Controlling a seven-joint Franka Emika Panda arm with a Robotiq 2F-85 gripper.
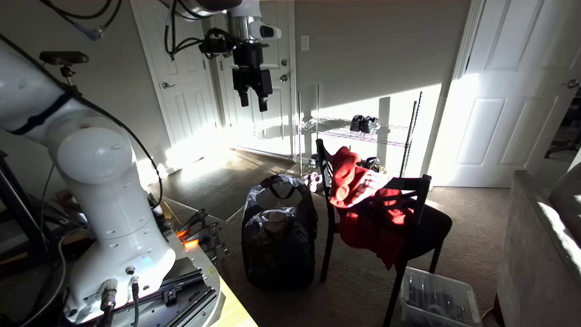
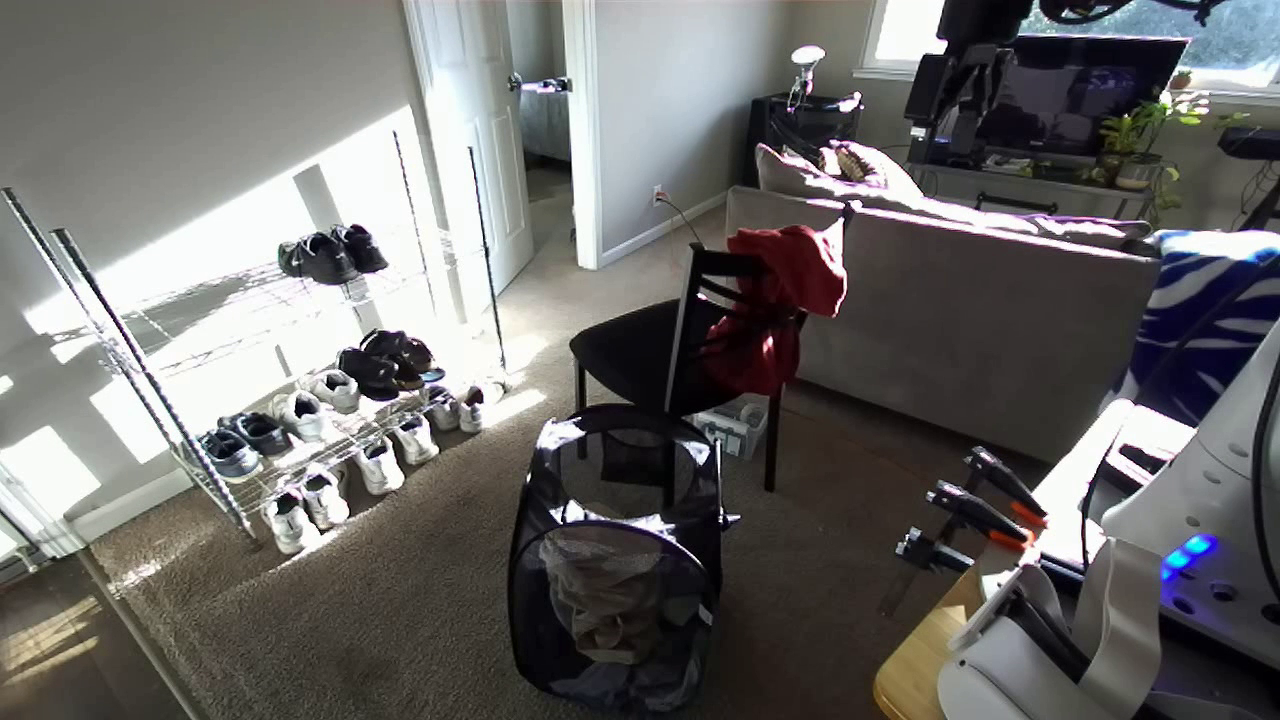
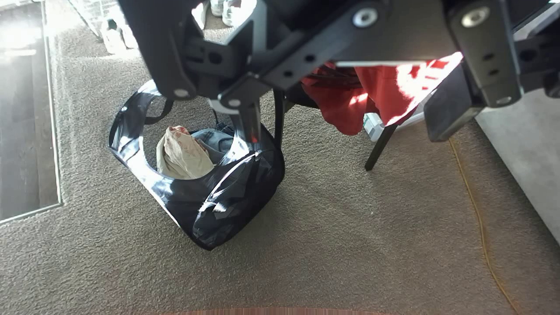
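Note:
High above the floor, my gripper points down with a clear gap between its fingertips and nothing in it. In the wrist view its two fingers stand wide apart. Below it on the carpet is a black mesh laundry hamper, open at the top. Inside the hamper lie a beige cloth and a blue-grey cloth. A red garment hangs over the back of a black chair beside the hamper. Part of the garment shows behind my gripper in the wrist view.
A wire rack with shoes stands along the wall. A clear plastic bin sits near the chair, and a grey sofa lies beyond it. Clamps jut from the table's edge. Carpet around the hamper is mostly free.

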